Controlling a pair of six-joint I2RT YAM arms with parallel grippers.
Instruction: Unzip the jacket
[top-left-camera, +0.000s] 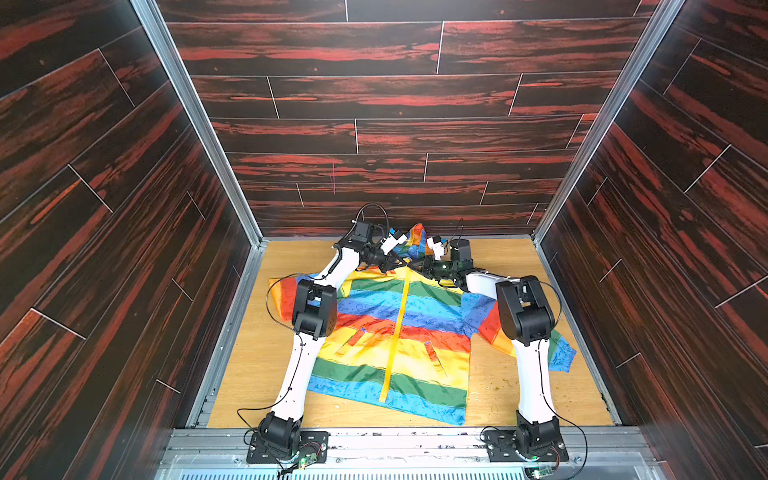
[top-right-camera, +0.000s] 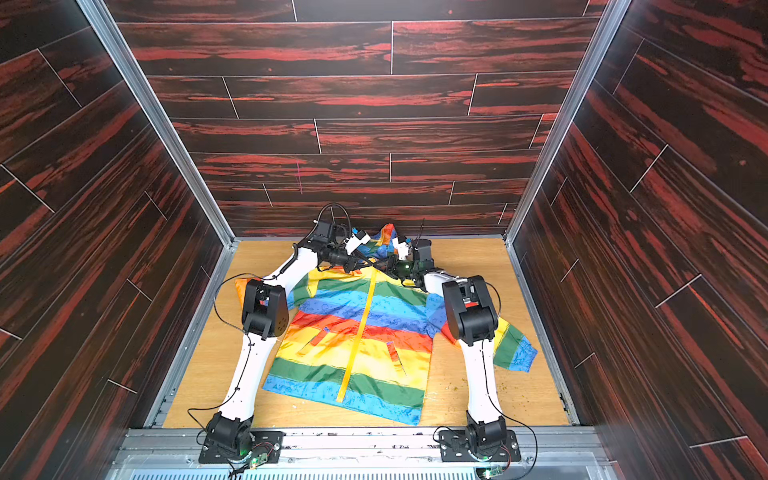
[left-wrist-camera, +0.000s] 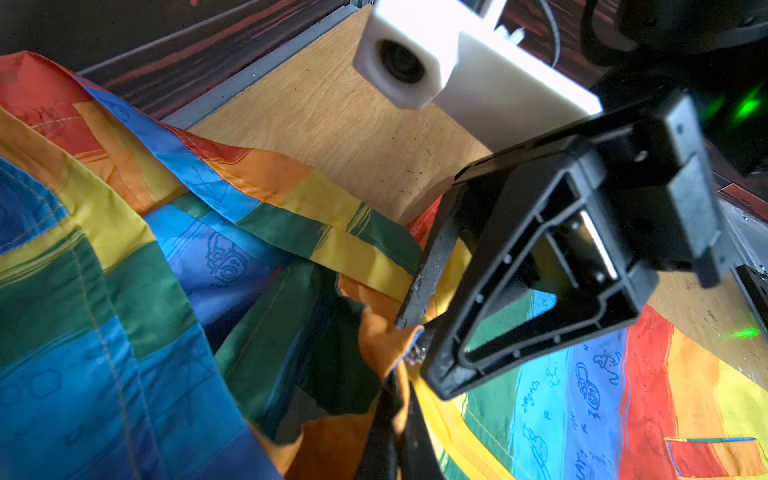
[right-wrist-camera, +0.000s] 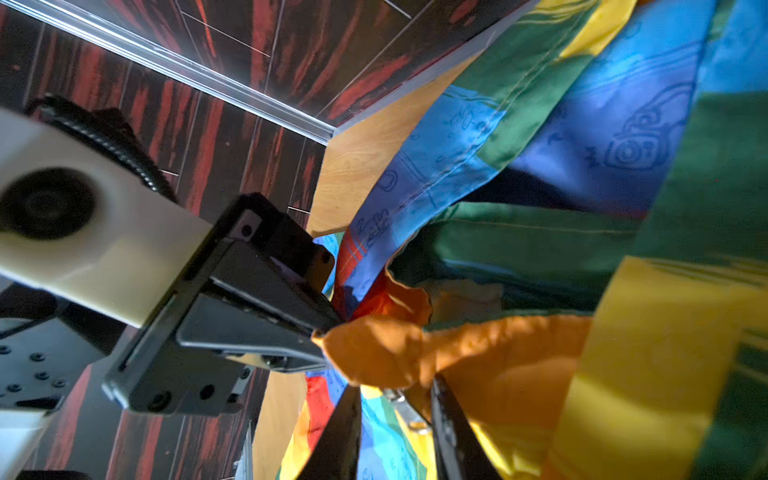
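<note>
The rainbow-striped jacket (top-left-camera: 376, 308) lies front up, with its yellow zipper strip (top-left-camera: 396, 336) running down the middle. At the neck, my left gripper is shut on the edge of the orange collar (left-wrist-camera: 372, 340). In the right wrist view, the left gripper pinches that collar's corner. My right gripper is part open just beside it, fingers on either side of a small metal zipper pull (right-wrist-camera: 409, 414). Whether either finger touches the pull cannot be told.
Sleeves spread out to both sides, the right one (top-left-camera: 562, 352) under the right arm. The hood (top-left-camera: 416, 238) lies behind the grippers, near the back wall. Bare wooden table (top-left-camera: 512, 392) shows at the front right.
</note>
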